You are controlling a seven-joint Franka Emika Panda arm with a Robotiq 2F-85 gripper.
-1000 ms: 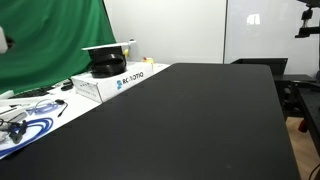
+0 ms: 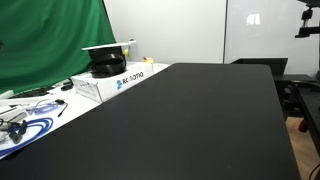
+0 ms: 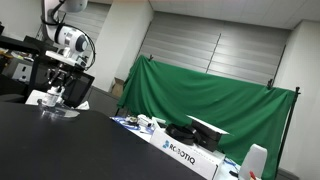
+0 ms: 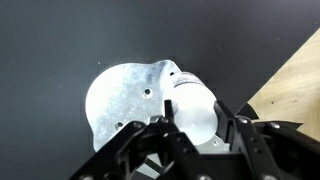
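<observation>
In the wrist view, a white round-topped object stands between the fingers of my gripper, which is shut on it. Beneath it lies a shiny silver plate with rounded lobes and small holes, flat on the dark table. The second exterior view has the arm at the far left, its gripper low over the table around the small white object. The silver plate shows beside it there. Whether the object touches the plate is hard to tell. The first exterior view does not show the gripper.
The black tabletop is broadly clear. Behind it stand a white Robotiq box with dark items on top and blue cables. A light wooden surface lies past the table edge.
A pale shape at the left edge of the first exterior view has slid left, almost out of sight. The table and the things behind it look the same.
</observation>
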